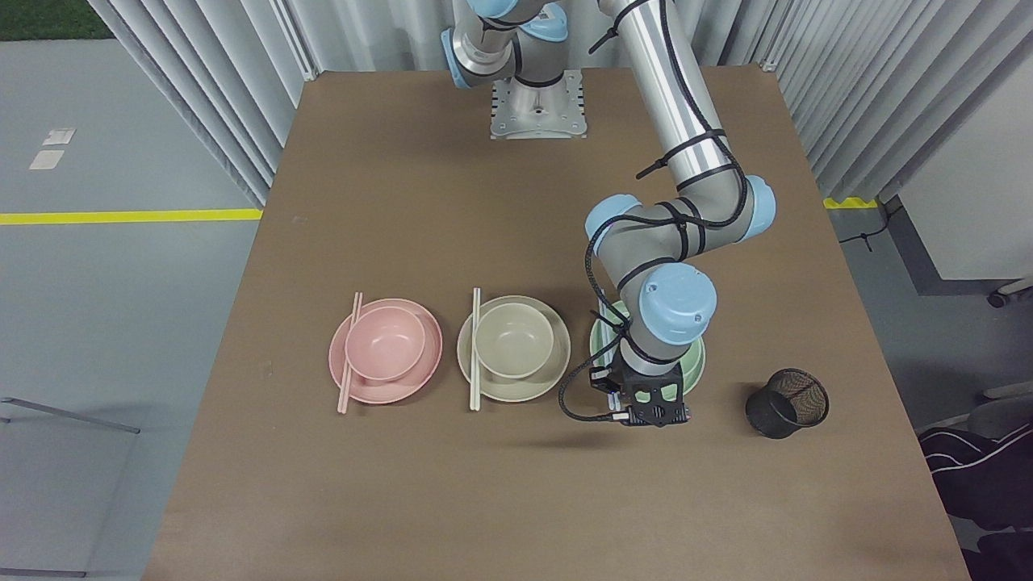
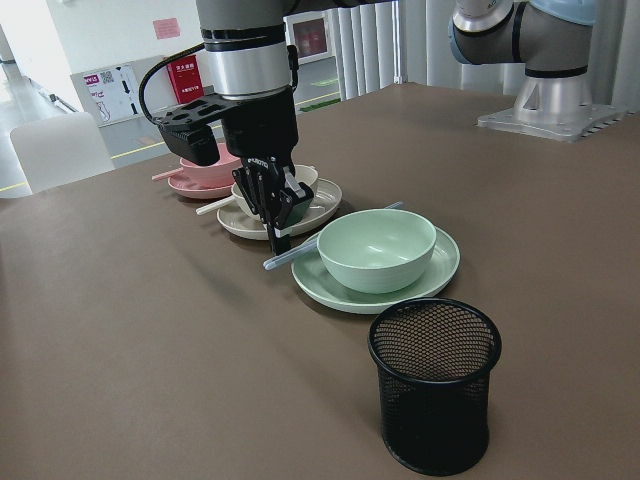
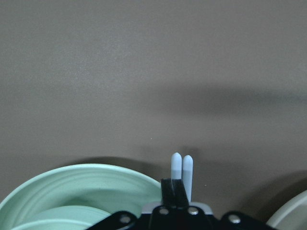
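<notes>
The black gripper [image 2: 280,240] points down at the left edge of the green plate [image 2: 330,290], by a pair of pale blue-white chopsticks [image 2: 385,208] [image 3: 188,167]. In the wrist view the black fingers overlap the chopsticks; whether they grip them I cannot tell. A green bowl [image 2: 375,250] sits on that plate. To the left in the front view are a cream bowl [image 1: 515,339] on a cream plate with chopsticks [image 1: 475,349], and a pink bowl [image 1: 385,342] on a pink plate with chopsticks [image 1: 349,353].
A black mesh cup [image 1: 786,403] stands right of the green setting. The front of the table [image 1: 542,503] is clear. The base of the robot's own arm [image 1: 537,111] is at the back.
</notes>
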